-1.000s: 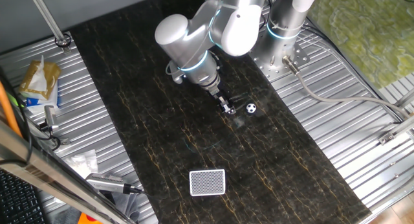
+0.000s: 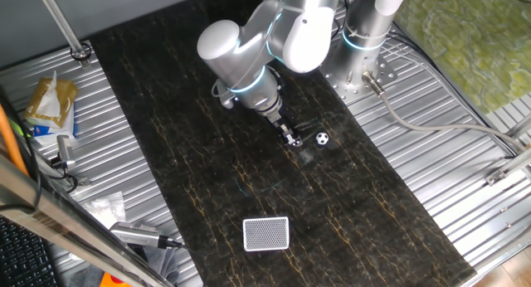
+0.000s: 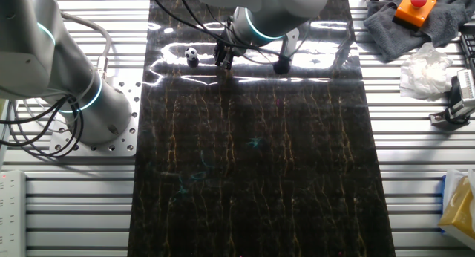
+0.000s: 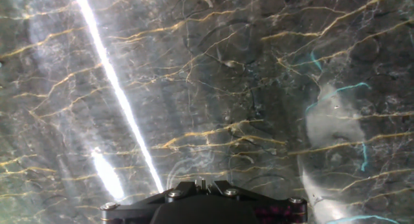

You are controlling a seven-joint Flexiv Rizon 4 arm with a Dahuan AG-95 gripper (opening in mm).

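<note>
A small black-and-white soccer ball (image 2: pixel 322 138) rests on the dark marbled tabletop, close to the robot base. My gripper (image 2: pixel 292 141) is low over the table just beside it, with a small gap between them. In exterior view 2 the ball (image 3: pixel 191 53) likewise sits apart from the gripper (image 3: pixel 223 58). At the bottom of the wrist view the fingers of my gripper are drawn together, and nothing shows between them. The ball is outside the wrist view. A white mesh-bottomed basket (image 2: pixel 246 235) lies nearer the front of the table in exterior view 1.
Bare tabletop (image 2: pixel 224 175) stretches between the gripper and the basket. Off the table's left side are a tissue pack (image 2: pixel 51 104) and a grey device (image 2: pixel 137 235). The robot base (image 2: pixel 358 71) stands along the opposite edge. Bright reflections streak the surface in the wrist view.
The arm has shifted only very slightly over the last second. Ball and basket have stayed where they were.
</note>
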